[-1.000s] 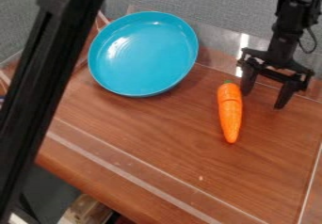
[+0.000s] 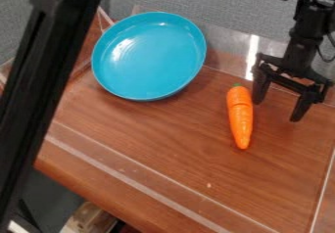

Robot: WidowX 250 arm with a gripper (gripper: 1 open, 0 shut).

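An orange carrot [image 2: 240, 119] lies on the wooden table at centre right, its narrow end toward the front. A bright blue plate [image 2: 149, 56] lies at the back left. My black gripper [image 2: 279, 91] hangs at the right, just right of and slightly behind the carrot's top end, its fingers open with nothing between them.
A dark frame post [image 2: 50, 80] runs diagonally across the left of the view. A clear strip runs along the back edge of the table [image 2: 157, 188]. The front and middle of the table are mostly bare.
My gripper has shifted slightly to the right and down over the last second. The carrot and plate have stayed in place.
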